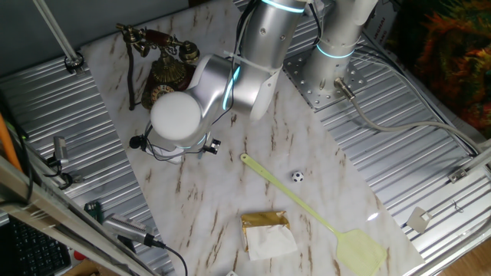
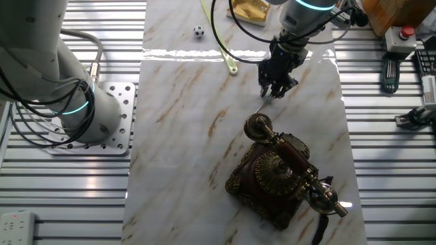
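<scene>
In exterior view 2 my dark gripper (image 2: pixel 272 90) points down over the marble board, close to an antique-style telephone (image 2: pixel 276 173). A thin, pale, line-like thing shows just below its fingertips, near the handset's end. Whether the fingers hold it is too small to tell. The telephone is dark red and brass, its handset resting across the top; in exterior view 1 the telephone (image 1: pixel 165 73) stands at the board's upper left. My wrist covers the fingers in that view.
A yellow-green fly swatter (image 1: pixel 295 198) lies diagonally across the board. Beside it are a small football (image 1: pixel 298 176) and a gold-and-white packet (image 1: pixel 268 238). The telephone's dark cord (image 1: pixel 130 73) hangs along its side. Bare marble (image 2: pixel 177 150) extends left of the telephone in exterior view 2.
</scene>
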